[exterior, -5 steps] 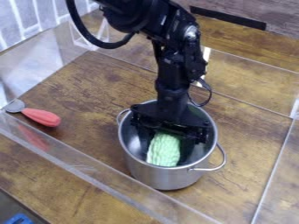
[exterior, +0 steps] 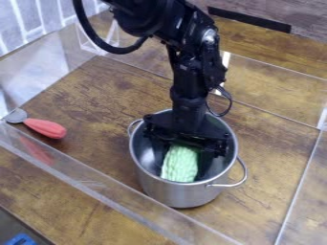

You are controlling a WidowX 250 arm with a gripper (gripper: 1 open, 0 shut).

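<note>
A steel pot [exterior: 166, 191] with two side handles stands on the wooden table. Inside it lies a pale green, ridged object [exterior: 179, 165], like a cabbage or vegetable. My black gripper [exterior: 185, 145] reaches down into the pot from above, its lower end right over the green object. The fingertips are dark against the dark interior, so whether they are open or closed on the object cannot be seen.
A red-handled utensil [exterior: 38, 127] lies at the left. Clear panels edge the wooden table [exterior: 76, 96]; a small blue item [exterior: 18, 238] sits at the bottom-left corner. The table behind the pot is clear.
</note>
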